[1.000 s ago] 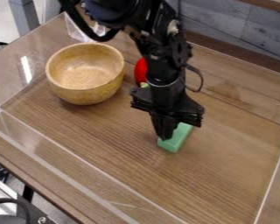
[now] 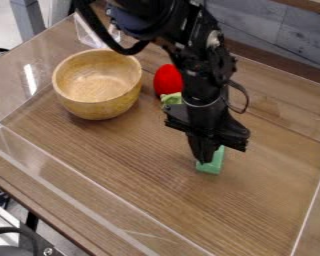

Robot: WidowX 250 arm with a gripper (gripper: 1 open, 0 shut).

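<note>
My black gripper (image 2: 204,158) reaches down over a small green block (image 2: 211,166) on the wooden table, right of centre. Its fingertips are shut at the block's upper left and hide part of it; whether they touch it is hard to tell.
A tan bowl (image 2: 96,84) sits at upper left. Behind the arm are a red object (image 2: 167,80) and a light green item (image 2: 170,98), partly hidden. A clear container (image 2: 89,30) stands at the back left. The table's front and right are clear.
The gripper and arm have moved a little to the right. The green block now sits slightly further right and is more covered by the gripper.
</note>
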